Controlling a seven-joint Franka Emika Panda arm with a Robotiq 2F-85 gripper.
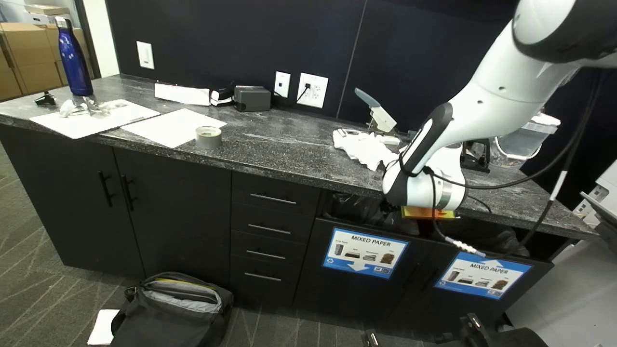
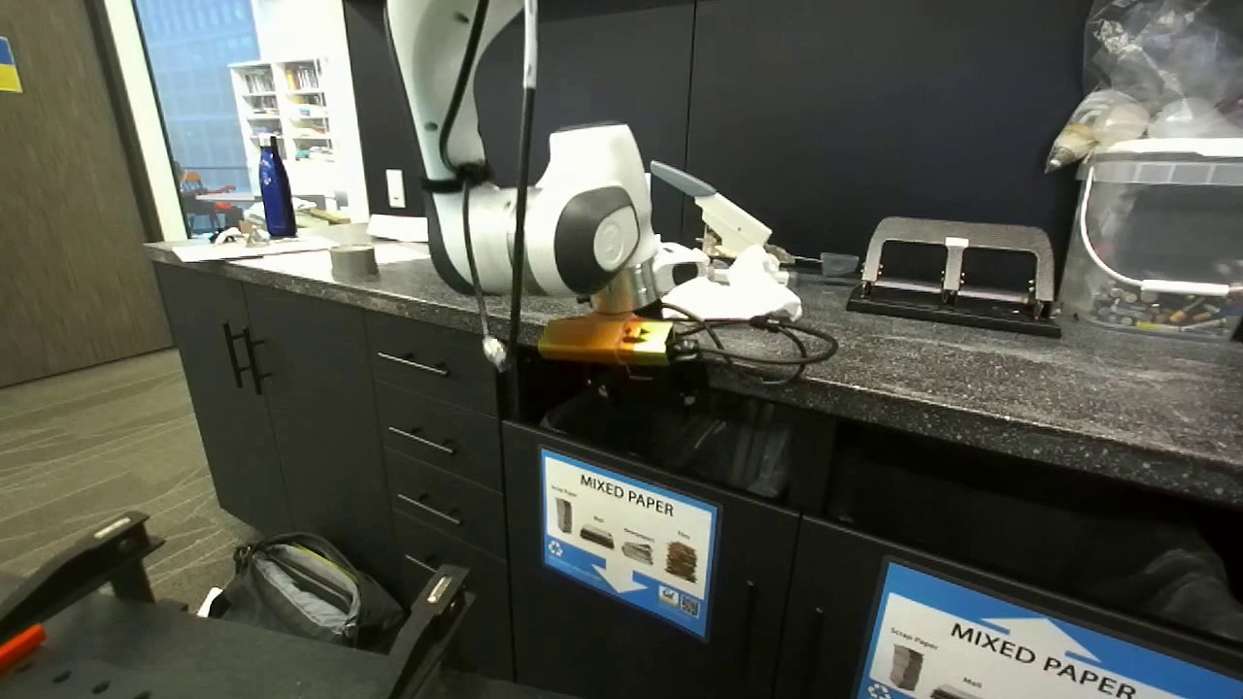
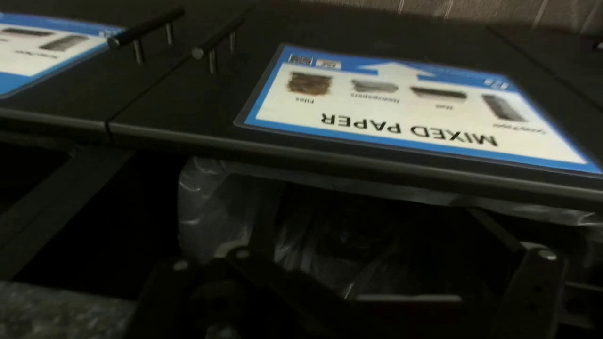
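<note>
My gripper is open, with its fingers (image 3: pixel 545 265) wide apart at the bottom of the wrist view and nothing visible between them. It points down at the opening of a lined bin, where a clear plastic bag (image 3: pixel 209 209) shows inside. In exterior view 2 the orange mount (image 2: pixel 600 339) sits beside the counter edge, and the dark gripper (image 2: pixel 643 394) below it is hard to make out. A "mixed paper" sign (image 2: pixel 629 536) is on the bin's front. The bin's depths are too dark to read.
On the counter (image 2: pixel 932 373), crumpled white paper (image 1: pixel 367 150) and a stapler (image 2: pixel 728 221) lie close behind the arm. A hole punch (image 2: pixel 956 274) and a clear bucket (image 2: pixel 1154 245) stand further right. Tape (image 1: pixel 208 138), white sheets and a blue bottle (image 1: pixel 74 60) are at the left.
</note>
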